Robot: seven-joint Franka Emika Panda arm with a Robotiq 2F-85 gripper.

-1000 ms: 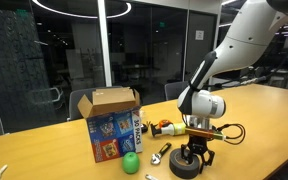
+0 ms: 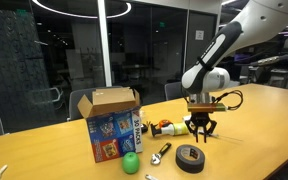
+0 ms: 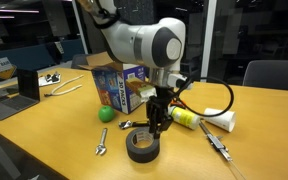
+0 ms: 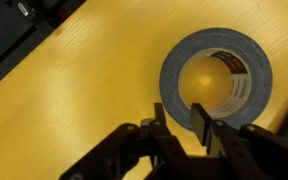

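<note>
A dark roll of tape (image 2: 190,168) lies flat on the yellow table, near the front in exterior view 1. The wrist view shows the tape roll (image 4: 174,75) from above, its round hole empty and printed writing inside the right wall. My gripper (image 2: 202,133) hangs above the roll and a little to its right, fingers apart. No object shows between the fingertips. From the other side, the gripper (image 3: 159,130) partly covers the far edge of the tape roll (image 3: 142,154).
A printed cardboard box (image 2: 109,135) stands left, behind a green ball (image 2: 131,162). A wrench (image 2: 160,153) lies between ball and roll. Behind are a yellow-and-black tool (image 2: 167,128) and a white cylinder (image 3: 220,119). A white object lies on the table at far left.
The gripper was down at the tape roll and has risen clear of it, moving slightly right. The roll remains on the table, seemingly a little further right than before.
</note>
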